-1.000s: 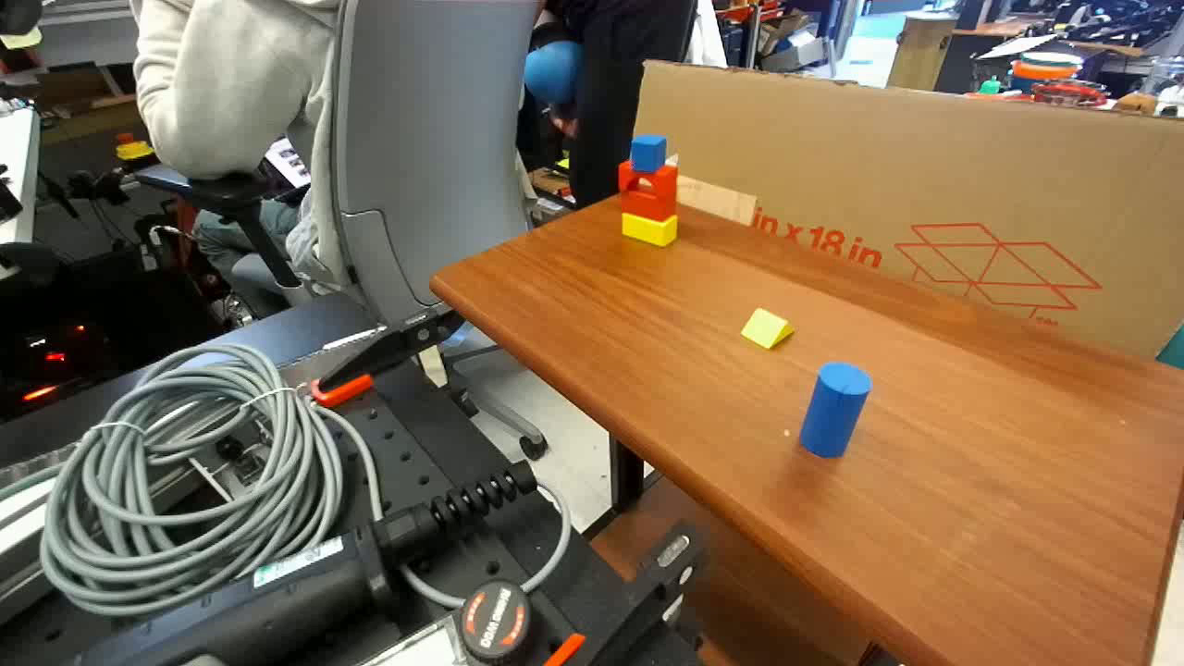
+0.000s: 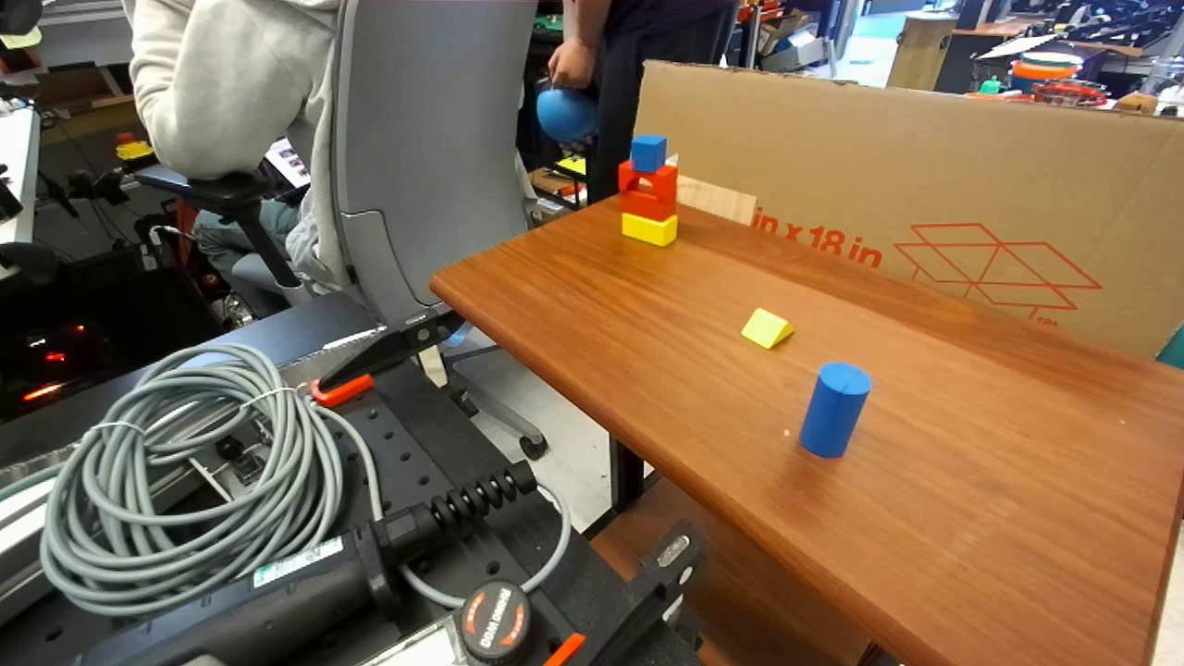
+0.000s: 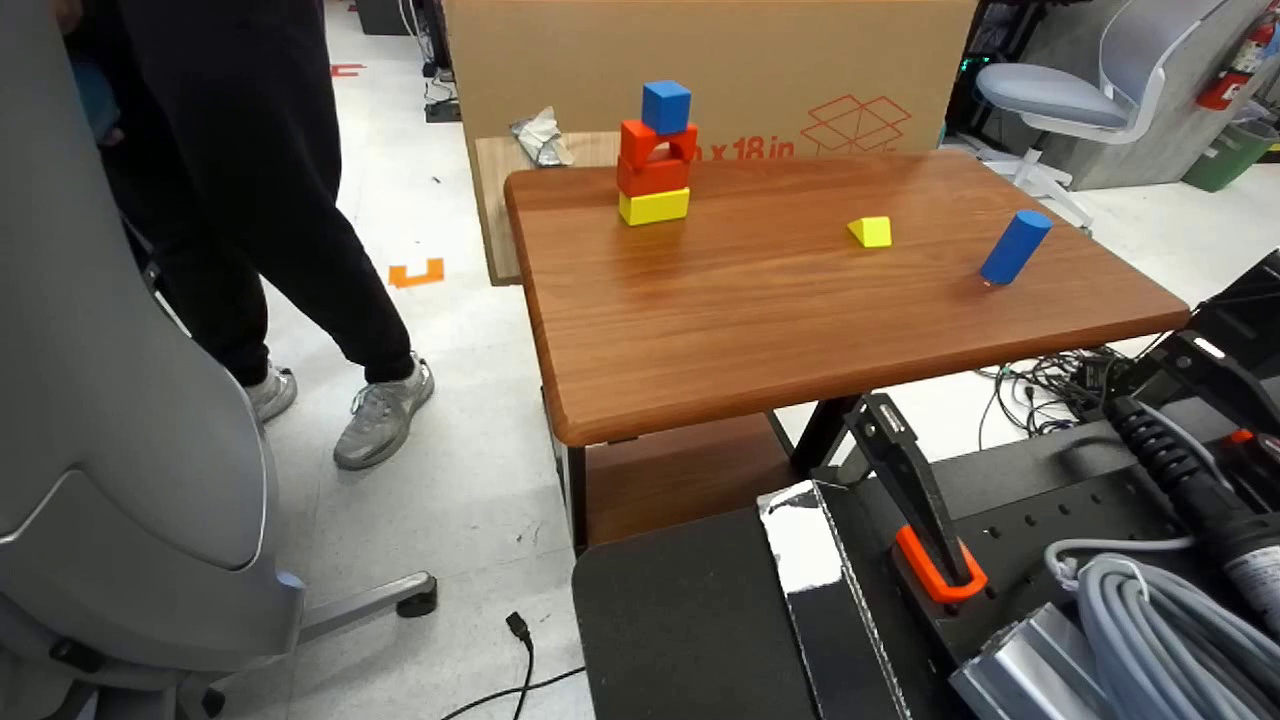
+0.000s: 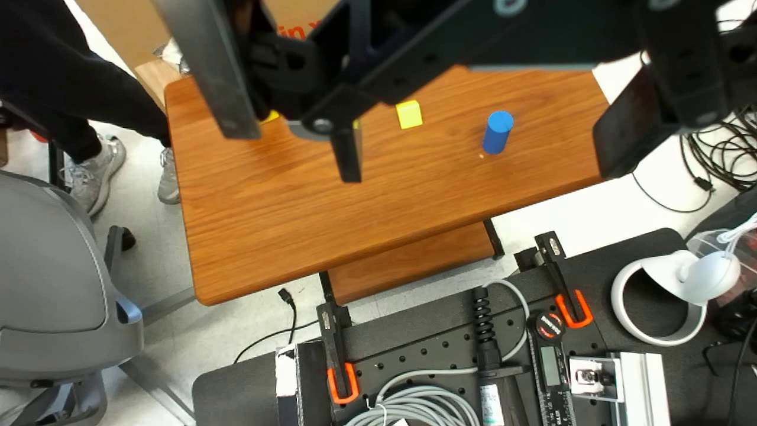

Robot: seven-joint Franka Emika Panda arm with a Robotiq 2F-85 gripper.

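My gripper appears only in the wrist view, high over the table; it is open and nothing is between its fingers. A tower stands near the table's far left corner in exterior view 1: yellow block (image 2: 649, 228) at the bottom, red block (image 2: 648, 204), red arch (image 2: 666, 179), then a blue cube (image 2: 648, 154) on top. The gripper hides most of this tower in the wrist view. A yellow wedge (image 2: 767, 328) lies alone mid-table. Upright beside it, apart, is a blue cylinder (image 2: 835, 411).
The wooden table (image 3: 768, 312) has free room at its front and centre. Cardboard (image 2: 921, 189) stands along its back edge. Clamps, a coiled grey cable (image 2: 189, 477) and a black bench lie in front. A chair (image 3: 132, 420) and a standing person (image 3: 240, 156) are to the left.
Behind the chair, the standing person and the blue ball in their hand have shifted. Tower, wedge and cylinder stay where they were.
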